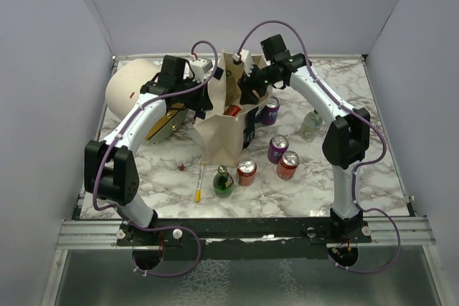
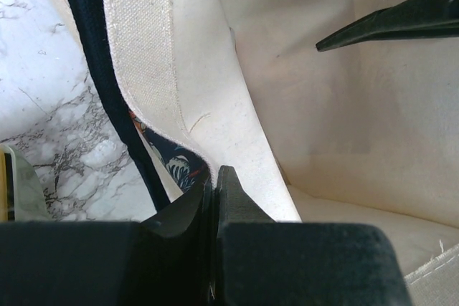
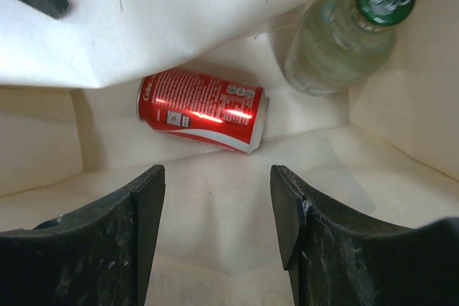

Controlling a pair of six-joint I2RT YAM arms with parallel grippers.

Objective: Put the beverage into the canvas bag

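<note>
The cream canvas bag [image 1: 219,141] stands upright in the middle. My left gripper is shut on the bag's rim at its left side. My right gripper reaches into the bag from the right; its fingertips are apart, and whether anything sits deeper between them is unclear. Below it lie a red Coke can [image 3: 201,109] on its side and, beside the can, a glass bottle with a green cap [image 3: 337,48].
Outside the bag stand purple cans [image 1: 278,148], red cans [image 1: 287,165], a green bottle [image 1: 223,183] and a clear bottle [image 1: 311,125]. A rounded container [image 1: 129,87] is at the left.
</note>
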